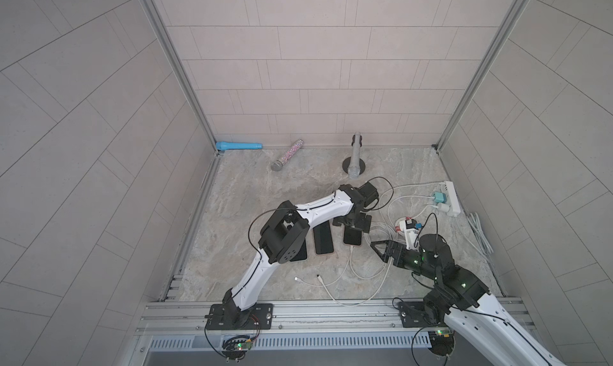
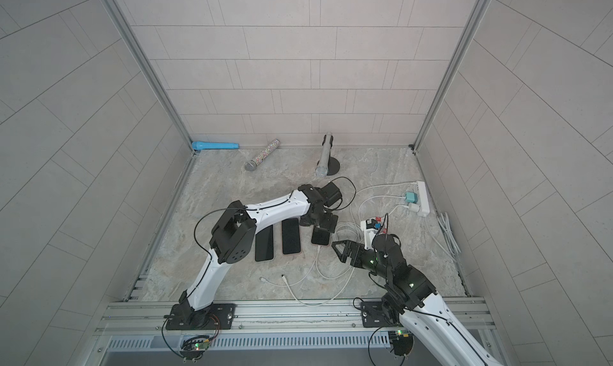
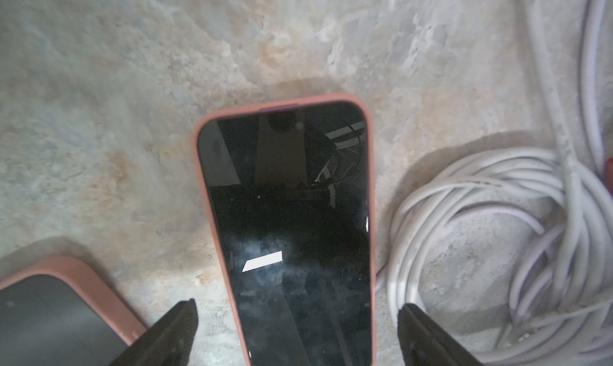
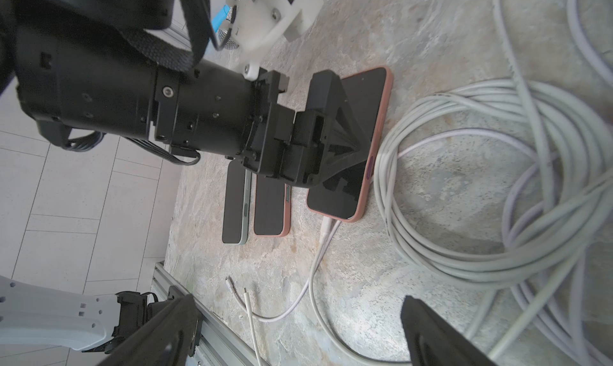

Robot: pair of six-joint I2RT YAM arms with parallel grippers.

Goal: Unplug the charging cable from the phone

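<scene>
The pink-cased phone [image 3: 293,206] lies screen up on the stone-look table. A white charging cable [image 4: 324,230] is plugged into its lower end, as the right wrist view shows. Over the phone's upper part stands my left gripper [image 1: 353,221], open, one finger on each side of the phone in the left wrist view; whether they touch the case cannot be told. My right gripper is also open, low to the right of the phone, with nothing held. From above, the left gripper hides much of the phone [image 1: 351,237].
Two other phones [image 4: 271,206] [image 4: 234,203] lie to the left. A white cable coil [image 4: 472,263] sits just right of the phone, and loose cable ends [image 1: 319,278] lie in front. A power strip [image 1: 451,198] and microphones [image 1: 239,145] are further off.
</scene>
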